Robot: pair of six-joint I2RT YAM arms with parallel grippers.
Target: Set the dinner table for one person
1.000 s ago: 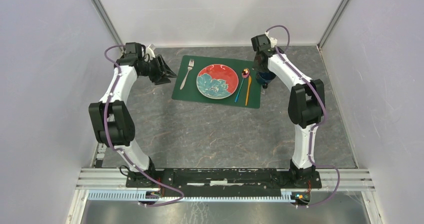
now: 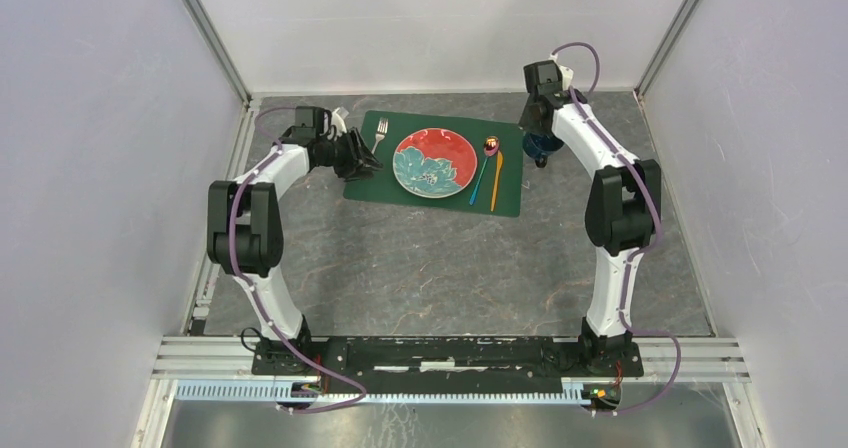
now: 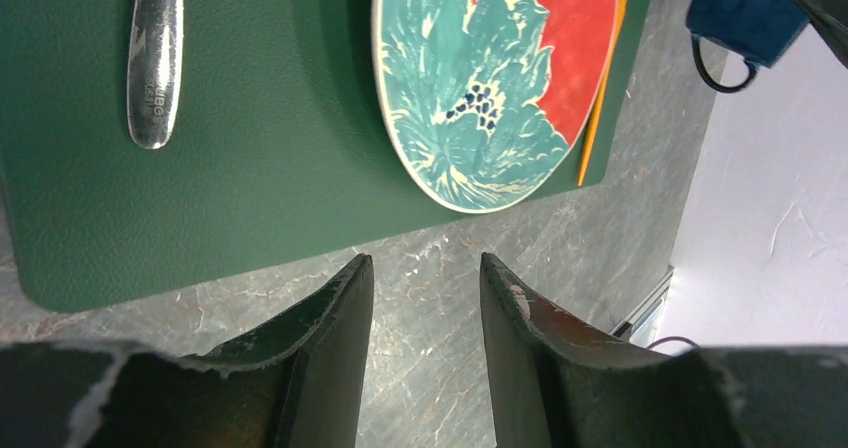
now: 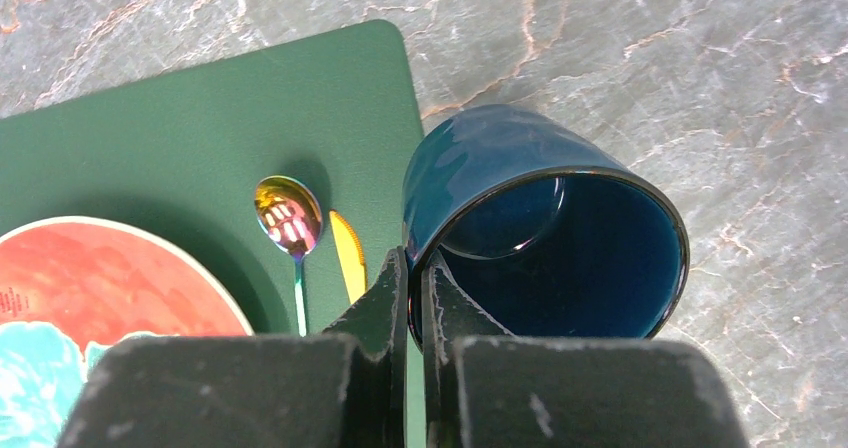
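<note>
On the green placemat (image 2: 400, 204) lies a red plate with a teal flower (image 2: 435, 162). A fork (image 2: 382, 128) lies left of it, its handle hidden from above by my left gripper but visible in the left wrist view. The spoon (image 2: 490, 148) and gold knife (image 2: 497, 183) lie to the plate's right. My left gripper is open and empty over the mat's left part. My right gripper is shut on the near-left rim of a dark blue mug (image 4: 545, 138). That mug is just beyond the mat's right edge, tilted in the right wrist view.
Grey marbled table (image 2: 440, 268) lies in front of the mat and to its right. White walls (image 2: 440, 28) enclose the back and sides.
My left gripper has moved right and slightly forward, from beside the mat to over its left edge. The right gripper and mug have shifted slightly right and back.
</note>
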